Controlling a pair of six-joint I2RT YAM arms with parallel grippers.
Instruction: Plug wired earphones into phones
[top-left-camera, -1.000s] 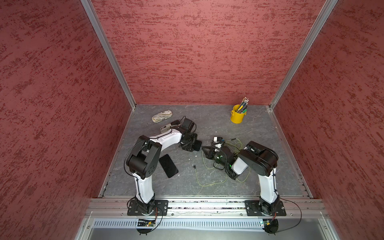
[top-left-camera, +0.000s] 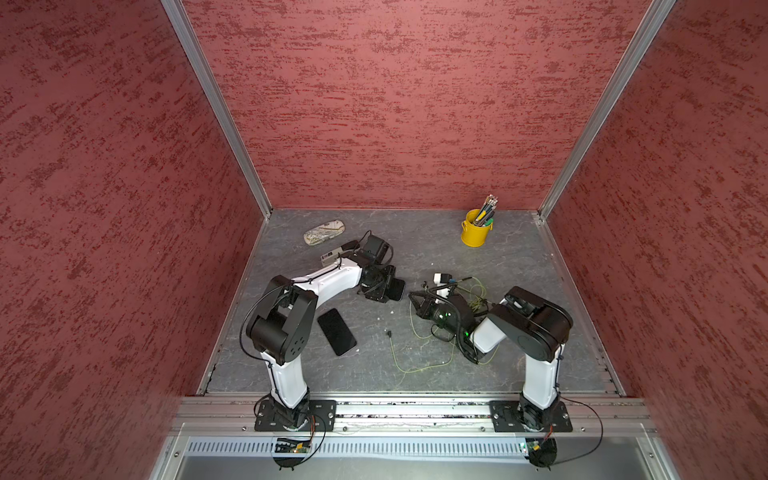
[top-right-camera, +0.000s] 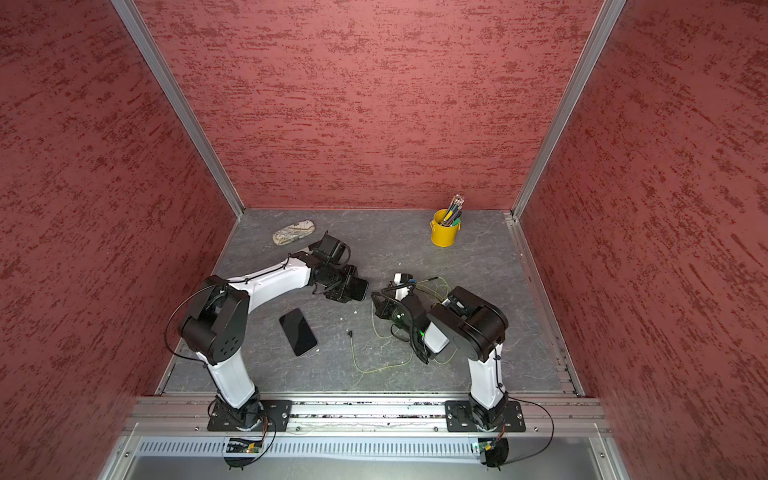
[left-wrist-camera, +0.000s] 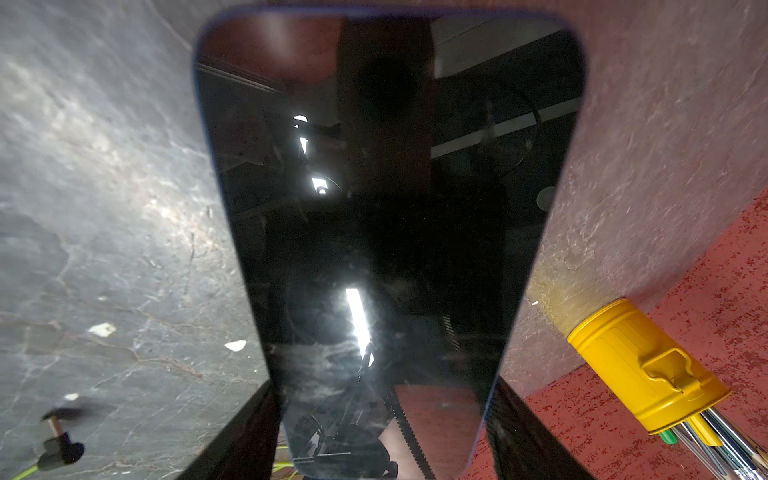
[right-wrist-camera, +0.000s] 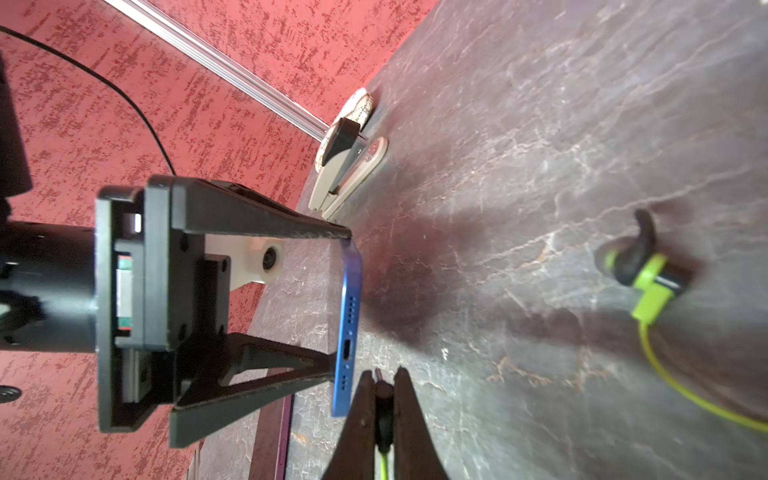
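A blue-edged phone (right-wrist-camera: 347, 320) is held above the table, my left gripper shut on its sides. Its dark screen (left-wrist-camera: 384, 224) fills the left wrist view; the bottom edge with its port faces my right gripper. That gripper is shut on the black earphone plug (right-wrist-camera: 385, 416), whose thin metal tip pokes out between the fingers toward the phone. Plug and port are apart by a small gap. Yellow-green cable (top-left-camera: 424, 369) loops over the table, and one earbud (right-wrist-camera: 640, 268) lies loose. A second phone (top-left-camera: 337, 331) lies screen up, left of centre.
A yellow bucket of pens (top-left-camera: 475, 232) stands at the back right. A patterned case (top-left-camera: 324, 233) and a grey stapler (right-wrist-camera: 348, 172) sit at the back left. Cable lies under and around the right arm. The back middle is clear.
My right gripper has drawn slightly to the right, away from the phone, with its arm shifting right. The left gripper and its phone have moved only a little.
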